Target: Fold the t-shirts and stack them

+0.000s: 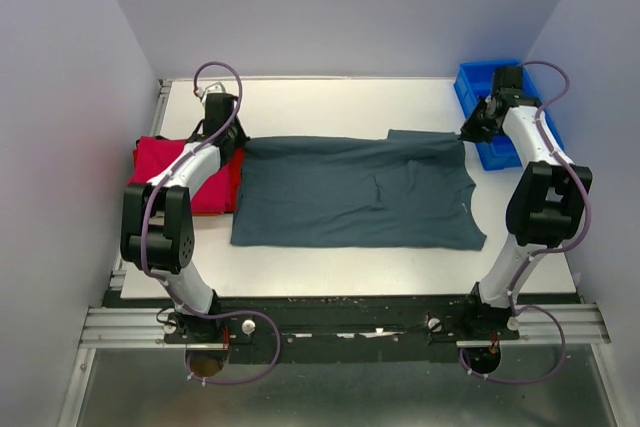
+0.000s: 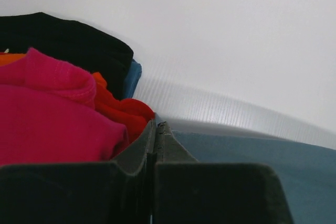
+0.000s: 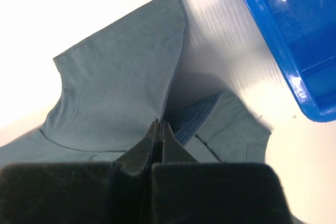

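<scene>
A dark grey-blue t-shirt lies spread across the table, its far part folded over along a straight edge. At its far left corner my left gripper is shut; in the left wrist view the shirt's edge meets the fingertips, the cloth pinched there. On the right, my right gripper is shut on the shirt too. In the right wrist view its tips pinch the fabric, with a sleeve flap spread beyond them and another sleeve part beneath.
A pile of folded clothes, red and pink on top, stands at the left, close by my left gripper; a black piece shows behind. A blue bin sits at the back right. Bare white table shows along the front and back.
</scene>
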